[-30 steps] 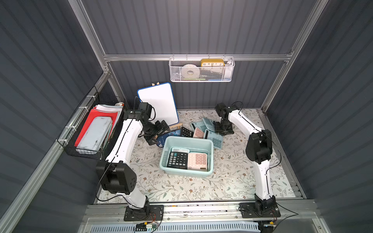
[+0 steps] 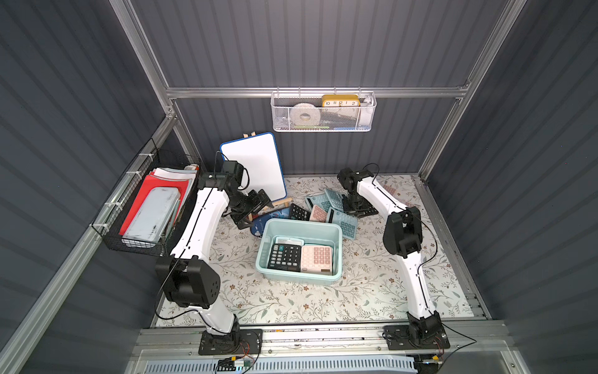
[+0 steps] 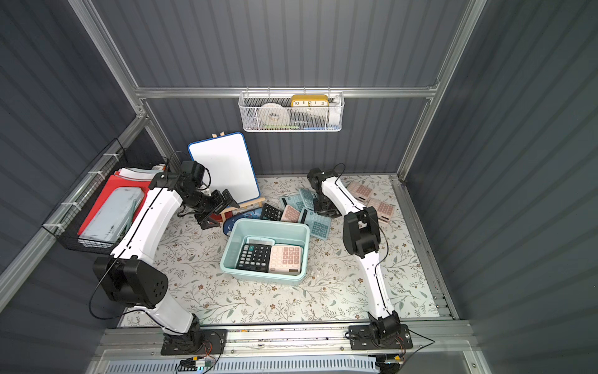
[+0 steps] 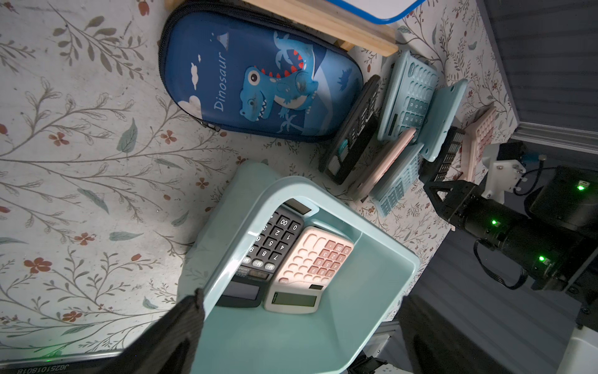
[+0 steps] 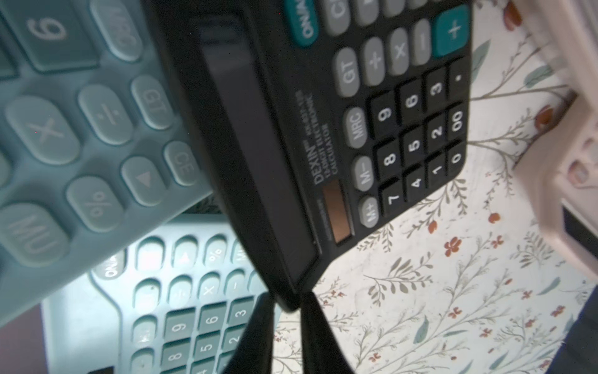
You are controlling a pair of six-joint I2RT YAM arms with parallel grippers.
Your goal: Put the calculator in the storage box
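The mint storage box (image 2: 299,277) holds a black calculator (image 2: 284,255) and a pink calculator (image 2: 316,259). Behind it lie several blue (image 3: 316,227), pink and black calculators. My right gripper is down among them, its blurred fingertips closing on a corner of a black calculator (image 5: 386,149); whether it grips it firmly is unclear. My left gripper (image 2: 252,208) stands open above the left back of the box, nothing between its fingers.
A dinosaur pencil case (image 4: 261,74) and a whiteboard (image 2: 252,165) on an easel stand behind the box. A wire basket (image 2: 143,243) hangs at the left. The table front right is clear.
The right arm has shifted slightly left among the calculators. The left arm has risen slightly since a second ago.
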